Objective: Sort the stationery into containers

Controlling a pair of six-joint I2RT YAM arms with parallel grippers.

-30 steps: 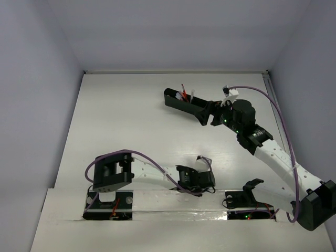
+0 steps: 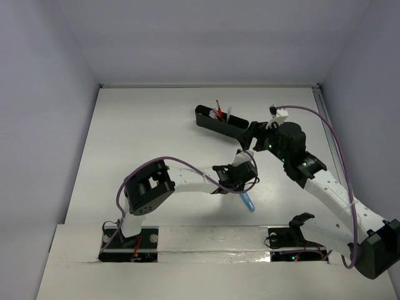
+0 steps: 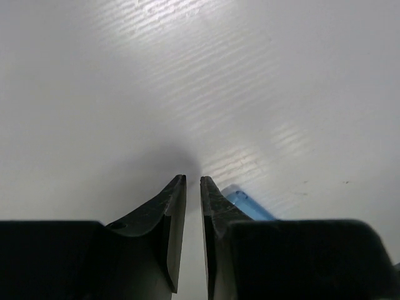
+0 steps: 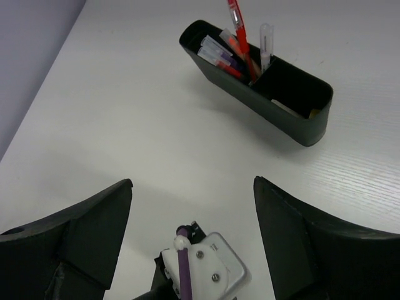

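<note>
A dark green two-compartment container (image 2: 213, 124) stands at the back, holding several pens, one red pen (image 4: 236, 22) upright among them. A blue item (image 2: 247, 201) lies near the front edge, just below my left gripper (image 2: 240, 181); in the left wrist view its end (image 3: 245, 203) shows behind the fingers. The left gripper's fingertips are nearly together; whether anything is between them is hidden. My right gripper is open, empty, in front of the container at the right of the table.
The back left of the white table (image 2: 125, 131) is clear. Walls enclose it at the back and sides. The two arms are close together at the right of centre.
My left arm has moved toward the back of the table, uncovering the blue item. The right arm has shifted very slightly; the container is unchanged.
</note>
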